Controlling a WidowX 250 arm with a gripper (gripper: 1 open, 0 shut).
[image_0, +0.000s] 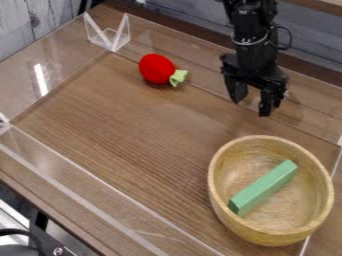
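Observation:
My black gripper (254, 98) is at the upper right over the wooden table, its two fingers apart with nothing seen between them. A red object with a green tip (156, 68) lies to its left. A round wooden bowl (219, 223) at the lower right holds a long green bar (263, 188).
A clear plastic piece (110, 33) stands at the upper left. The table's middle and left are otherwise bare. Dark areas lie beyond the table's edges, with a dark cable at the lower left.

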